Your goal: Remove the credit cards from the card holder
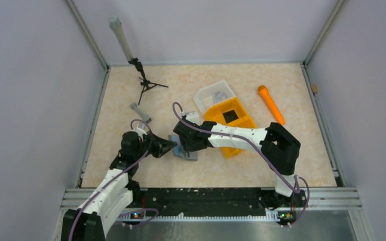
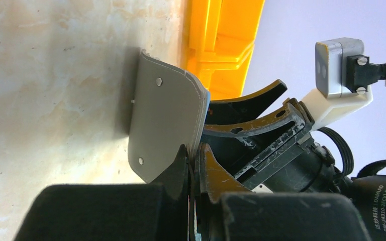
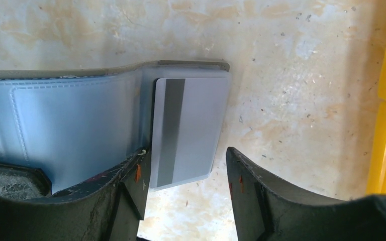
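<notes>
The card holder is grey outside and blue inside. In the right wrist view its blue panel lies to the left, and a silver card with a dark stripe rests on the right-hand flap. My left gripper is shut on the card holder, gripping its edge. Over the card's near end is my right gripper, its fingers parted. One of its fingers is at the card's left edge; the other stands right of the flap. No card is visibly clamped between them.
A yellow-orange bin and a clear container stand right of the holder, partly behind the right arm. An orange microphone lies farther right. At the back left are a tripod and a grey object. The front table area is clear.
</notes>
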